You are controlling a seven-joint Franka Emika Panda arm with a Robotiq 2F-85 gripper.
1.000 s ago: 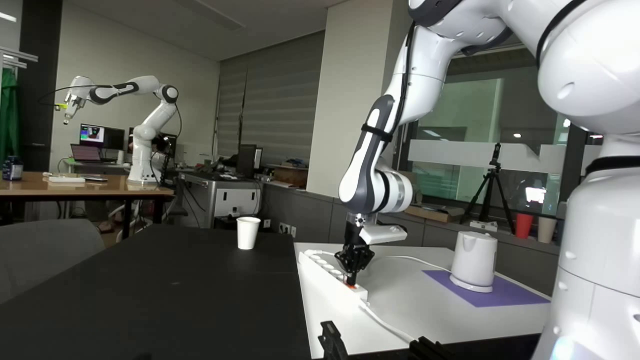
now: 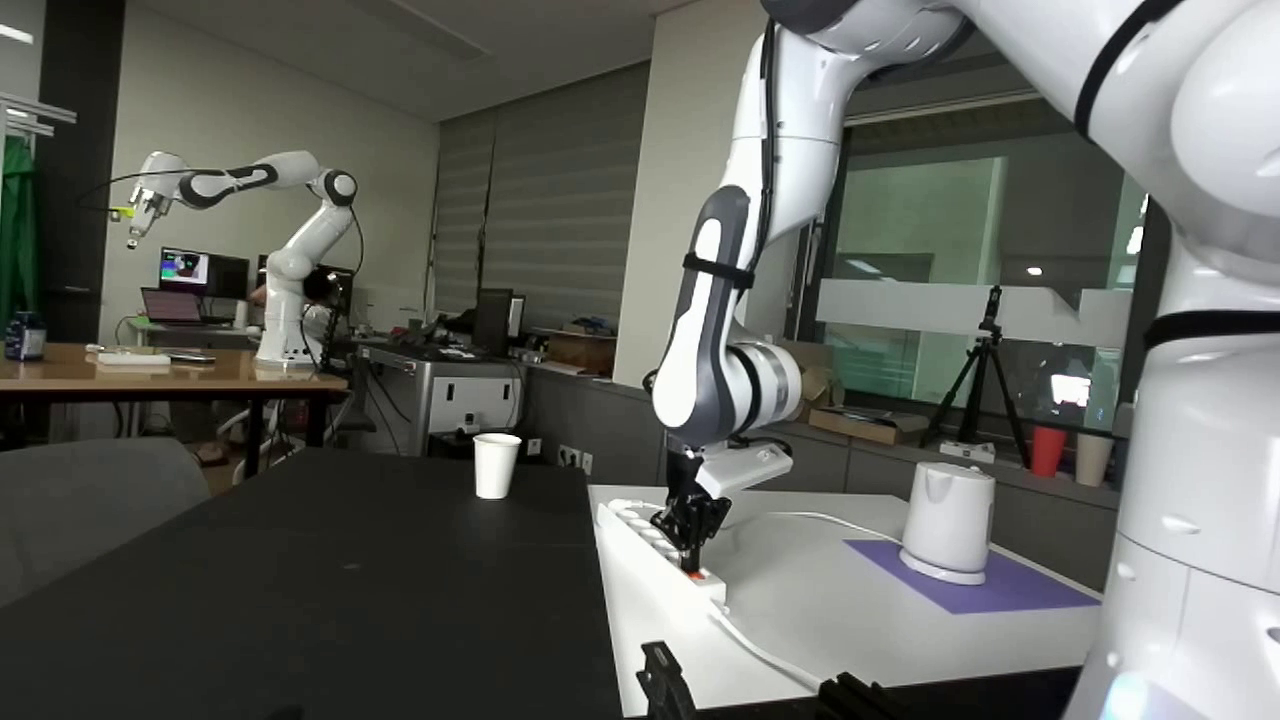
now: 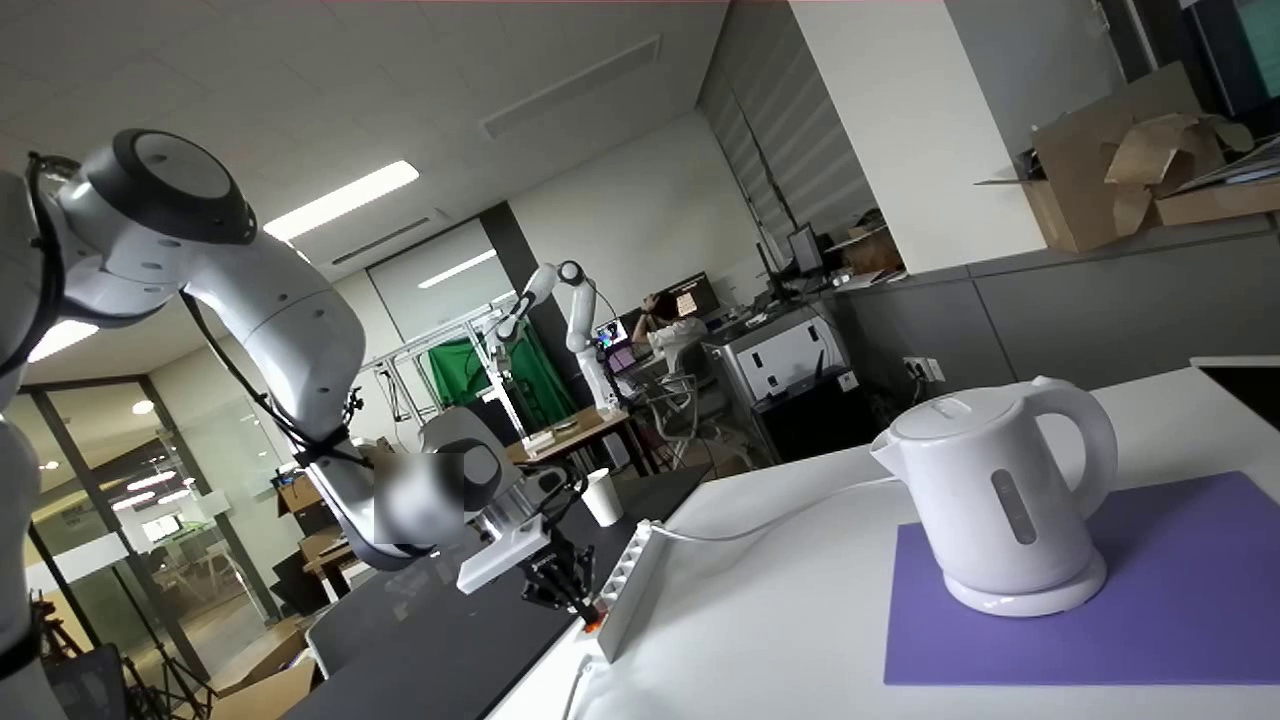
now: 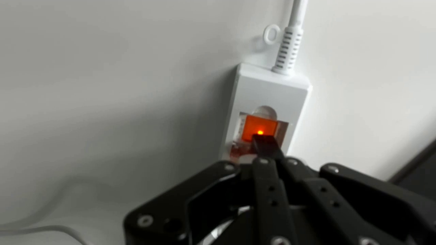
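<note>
A white power strip (image 2: pixel 711 587) lies along the left edge of the white tabletop. Its orange switch (image 4: pixel 259 126) glows with a bright spot in the wrist view. My gripper points down over the switch end of the strip, its fingers shut together with nothing showing between them. The fingertips overlap the near edge of the switch; in exterior view 2 the gripper (image 3: pixel 589 617) also appears right at it. Whether the tips press the switch I cannot tell. A white kettle (image 3: pixel 986 498) stands upright on a purple mat (image 3: pixel 1188 576).
A white cord (image 4: pixel 292 45) leaves the switch end of the strip. Another thin cord (image 3: pixel 768 524) runs from its far end toward the kettle. On the black table (image 2: pixel 360 576) stands a white paper cup (image 2: pixel 494 466). The tabletop between strip and kettle is mostly clear.
In exterior view 1 my arm and gripper have moved slightly left and tilted. The switch end of the strip has also shifted slightly left. Kettle and cup are unmoved.
</note>
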